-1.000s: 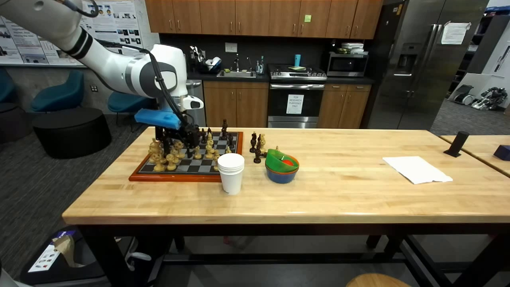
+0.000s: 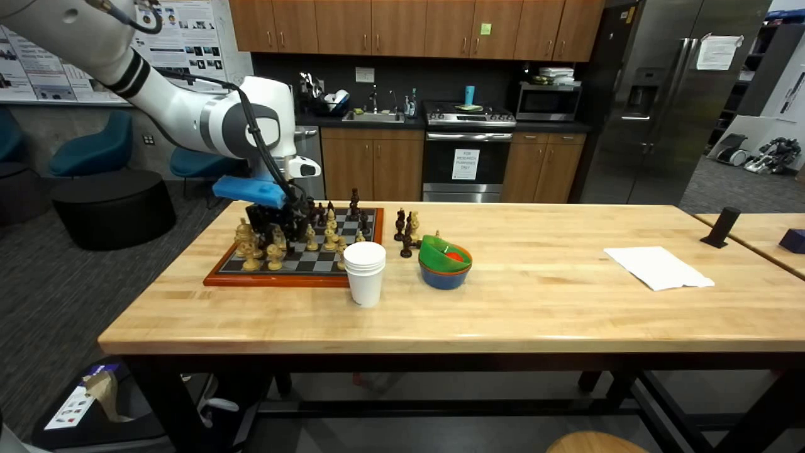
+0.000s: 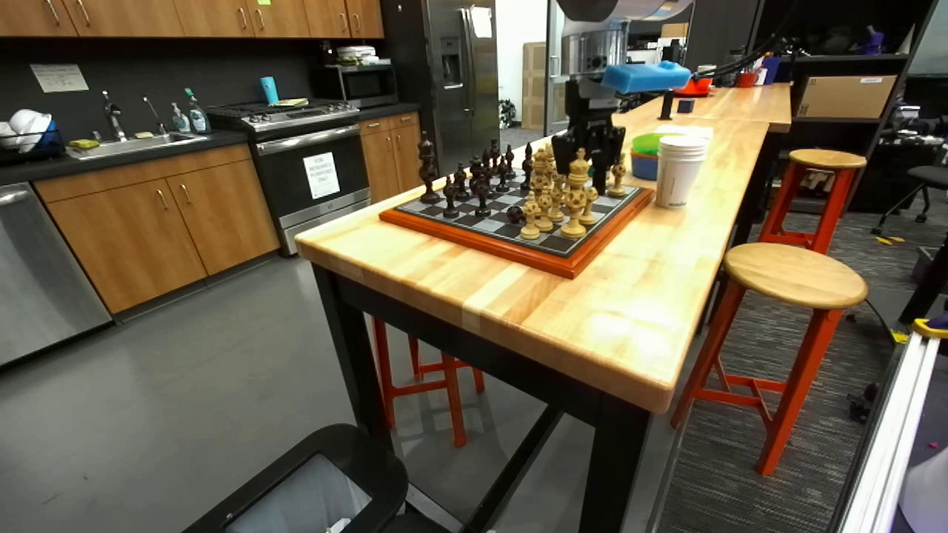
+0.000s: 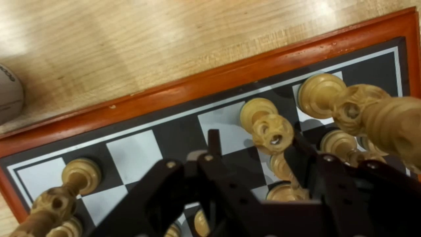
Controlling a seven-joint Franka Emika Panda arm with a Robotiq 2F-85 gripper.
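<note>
The chessboard [image 2: 302, 280] with its red-brown frame lies at the left end of the table. Over its pale pieces my gripper points down, fingers part open. In the wrist view, one carved pale piece [image 4: 273, 134] rises in the gap, upright and close to the right finger [image 4: 302, 150]. The left finger [image 4: 213, 144] stands clear of it, above a white square. Larger pale pieces [image 4: 321, 94] crowd the right. Another pale piece [image 4: 81, 175] is at the left. From the side, my gripper [image 3: 588, 164] partly hides behind the tall pale pieces [image 3: 575, 195].
Dark pieces [image 3: 428, 169] occupy the far side of the board. White stacked cups [image 2: 365, 275] stand close to its right corner, with nested bowls [image 2: 443, 278] and loose chess pieces [image 2: 400, 225] beyond. The table's middle [image 2: 543, 264] is clear up to a paper sheet [image 2: 658, 268].
My gripper has come slightly lower and its fingers look closer together. The near pale piece by them has shifted slightly to the right in exterior view 1.
</note>
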